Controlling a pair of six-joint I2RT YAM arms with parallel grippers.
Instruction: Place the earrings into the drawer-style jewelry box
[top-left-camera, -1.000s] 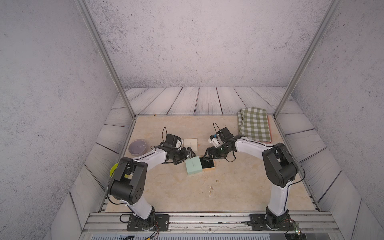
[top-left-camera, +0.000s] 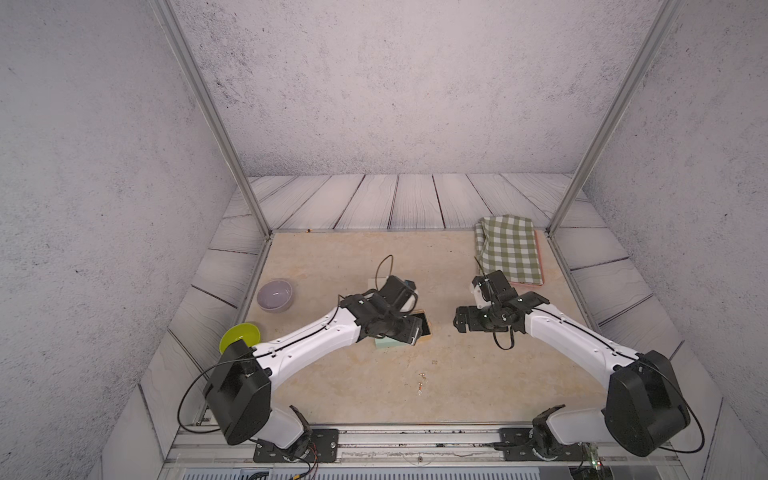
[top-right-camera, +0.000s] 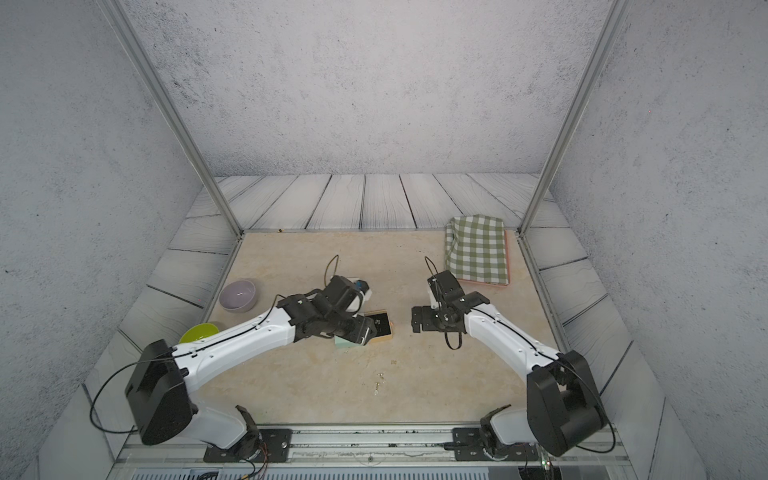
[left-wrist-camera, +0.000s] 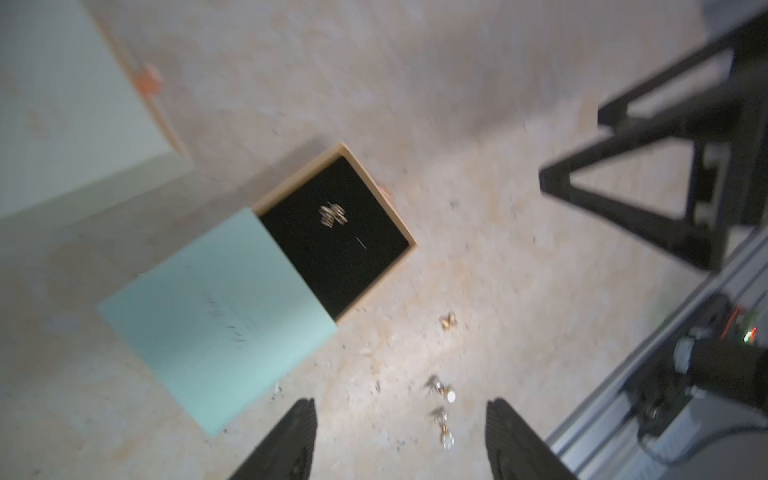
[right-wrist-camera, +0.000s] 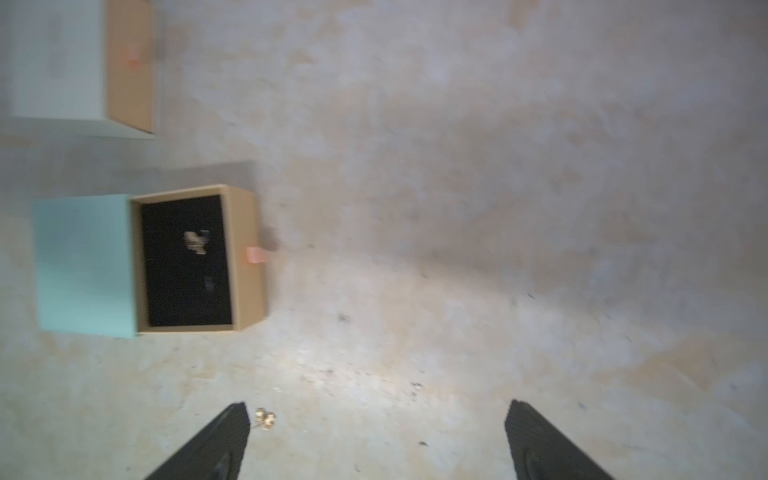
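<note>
The mint jewelry box (left-wrist-camera: 220, 320) lies on the table with its black-lined drawer (left-wrist-camera: 364, 264) pulled out to the right. One gold earring piece (left-wrist-camera: 333, 214) rests on the drawer's black lining. Loose earrings lie on the bare table in front of the box: a small gold one (left-wrist-camera: 448, 321), a second (left-wrist-camera: 440, 389) and a third (left-wrist-camera: 444, 428). My left gripper hovers above the table with its fingers apart, nothing visible between them. To the right of the drawer my right gripper stands open and empty.
A second, pale box (right-wrist-camera: 60, 60) sits behind the mint one. A purple bowl (top-left-camera: 276, 294) and a green bowl (top-left-camera: 240, 337) stand at the left. A checkered cloth (top-left-camera: 509, 246) lies back right. The right half of the table's front is free.
My left arm has swung right and forward, now partly covering the box in the top views. The right arm has drawn back to the right, away from the drawer.
</note>
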